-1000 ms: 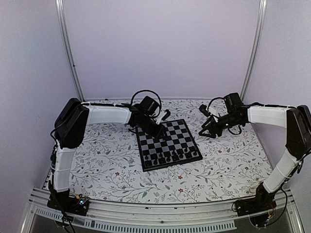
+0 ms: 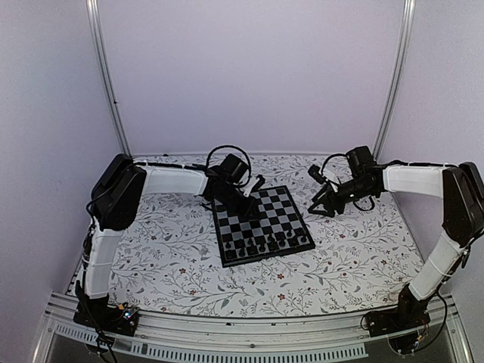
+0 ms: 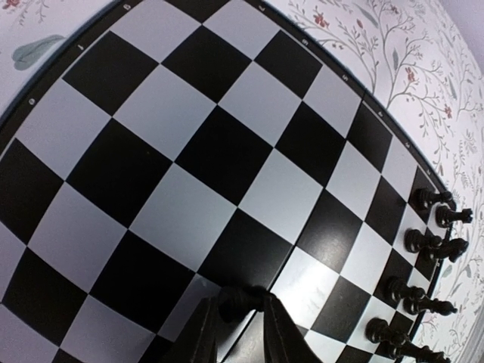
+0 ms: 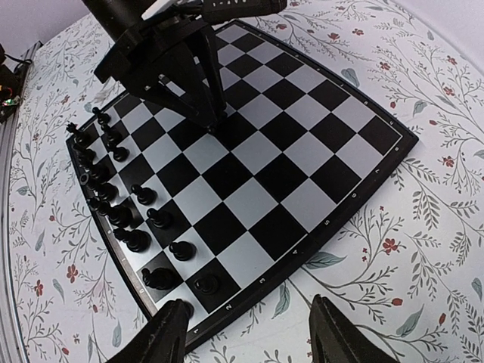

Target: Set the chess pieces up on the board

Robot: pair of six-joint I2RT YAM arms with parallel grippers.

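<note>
The chess board (image 2: 276,204) lies on the table with black pieces (image 4: 159,218) standing in two rows along its near side. Over the middle of the board is my left gripper, open. A single black piece (image 3: 240,300) shows between and just beyond its fingertips, apparently upright; its base is partly hard to see against the dark squares. My right gripper is open beside the board's right side, its fingers (image 4: 172,330) well apart with nothing between them, above the tablecloth.
Floral cloth (image 2: 166,257) covers the table and is bare around the board. The board's far squares (image 3: 215,151) look empty. In the right wrist view, the left arm's gripper hides part of the board.
My left arm has shifted slightly to the right and lower, with its gripper staying over the board's middle. The right arm has barely moved. The rows of pieces look the same.
</note>
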